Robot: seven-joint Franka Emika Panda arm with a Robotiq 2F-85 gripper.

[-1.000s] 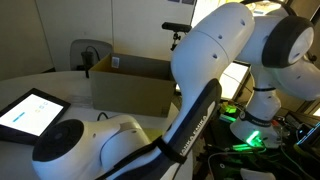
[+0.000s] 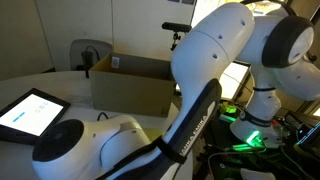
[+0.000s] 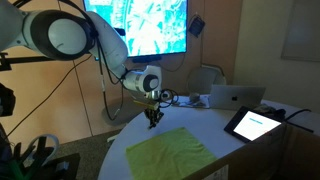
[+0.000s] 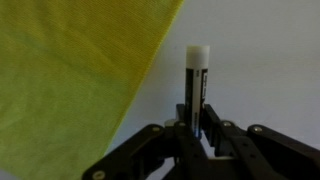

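In the wrist view, a slim marker-like stick [image 4: 197,80] with a pale end and a dark, light-striped body points away from my gripper. The fingers are shut on it. Left of the stick, a yellow-green cloth [image 4: 70,70] lies on the pale table [image 4: 265,60]; the stick appears over bare table beside the cloth's edge. Exterior view 2 shows the gripper [image 3: 153,117] pointing down near the far edge of the cloth [image 3: 168,153]. Whether the stick touches the table cannot be told. In exterior view 1 the arm hides the gripper.
A cardboard box [image 2: 132,92] stands on the table, with a lit tablet [image 2: 33,112] near it. Exterior view 2 also shows a laptop [image 3: 237,97] at the back and a large screen [image 3: 140,25] behind the arm. Bare table surrounds much of the cloth.
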